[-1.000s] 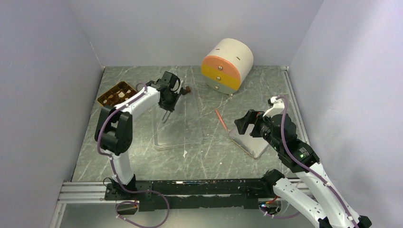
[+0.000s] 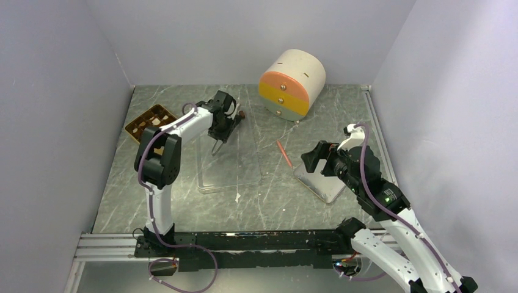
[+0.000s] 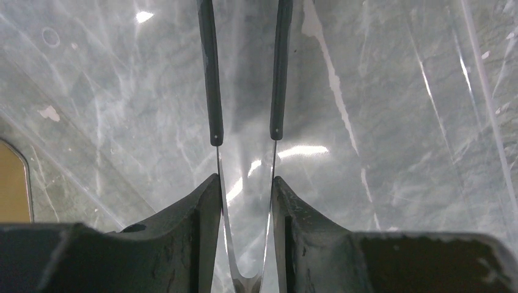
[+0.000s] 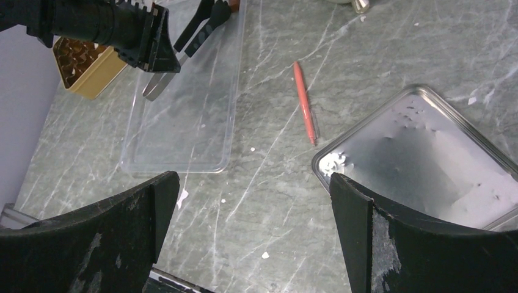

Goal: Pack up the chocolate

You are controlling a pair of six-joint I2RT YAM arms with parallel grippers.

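My left gripper is shut on a pair of tongs [image 3: 211, 91], steel with black ends, over the clear plastic tray [image 2: 229, 171]. In the top view the tongs' black ends lie by a small brown piece [image 2: 242, 113] at the tray's back. The gold chocolate box [image 4: 94, 79], with brown compartments, stands left of the tray; part is hidden by my left arm in the top view. My right gripper [image 2: 314, 157] hangs open above the table's right side, nothing between its fingers.
A red pen-like stick [image 4: 304, 101] lies between the clear tray and a metal tray [image 4: 421, 159] at right. A coloured drawer cylinder [image 2: 292, 85] stands at the back. The front of the table is mostly clear.
My left arm and gripper have shifted slightly right with the tongs over the last second. The right arm is still.
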